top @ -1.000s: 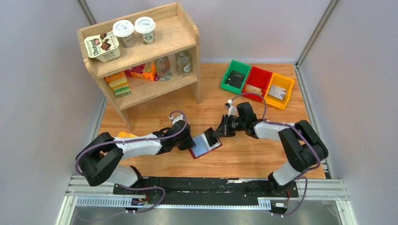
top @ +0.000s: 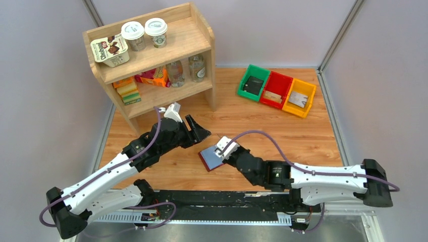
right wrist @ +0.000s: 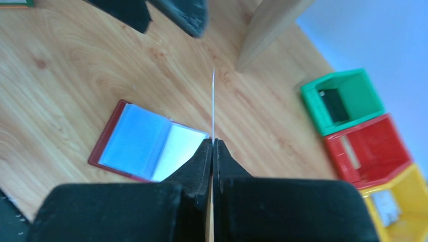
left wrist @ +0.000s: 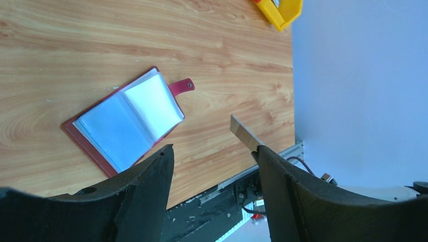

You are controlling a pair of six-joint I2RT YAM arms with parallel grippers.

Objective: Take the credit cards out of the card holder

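The card holder (top: pixel 210 157) lies opened flat on the table, its red cover framing blue and white sleeves, and its snap strap (left wrist: pixel 182 86) sticks out to one side. Through the right wrist view a thin card (right wrist: pixel 213 103), seen edge-on, rises from my right gripper, which is shut on it. The same card (left wrist: pixel 245 132) shows as a brownish strip in the left wrist view, partly behind a left finger. My left gripper is open and empty, above the table near the holder. In the top view the right fingers are hidden.
A tray with green (top: pixel 247 75), red (top: pixel 279 80) and yellow (top: pixel 312 91) compartments stands at the back right, something flat in each. A loaded wooden shelf (top: pixel 202 30) stands at the back left. Table between holder and tray is clear.
The right arm has swung left and come over the holder's right side, carrying the card away from its sleeves. The left gripper has opened and moved up and back from the holder.
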